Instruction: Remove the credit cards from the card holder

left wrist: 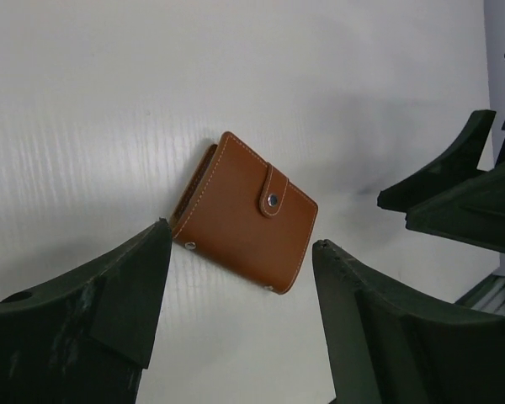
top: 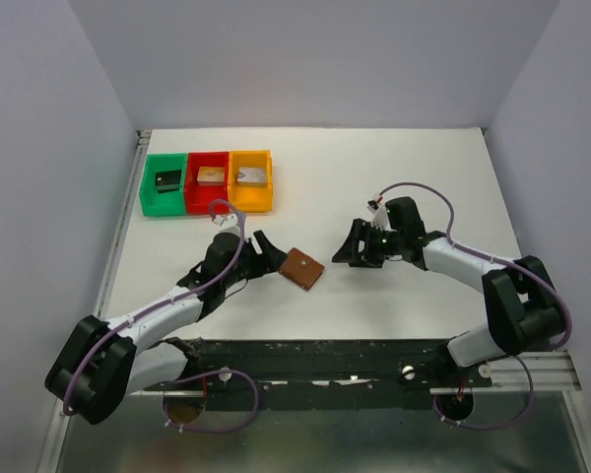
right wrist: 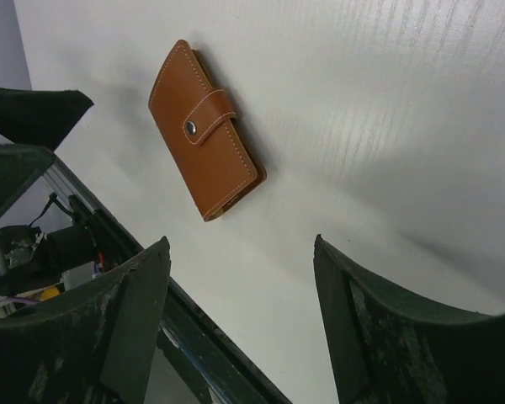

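Note:
The brown leather card holder (top: 301, 268) lies flat on the white table, its snap strap fastened. In the left wrist view the holder (left wrist: 248, 215) is ahead of my left gripper, whose fingers stand apart with nothing between them. From the right wrist view the holder (right wrist: 204, 130) is off to the left, ahead of my right gripper, which also stands open and empty. Seen from the top, my left gripper (top: 271, 254) is close to the holder's left end, and my right gripper (top: 345, 257) is a little right of it. Any cards inside are hidden.
Green (top: 164, 203), red (top: 204, 202) and yellow (top: 251, 201) bins stand at the back left, each with a flat item inside. The table (top: 394, 158) is clear at the back right and in front of the holder.

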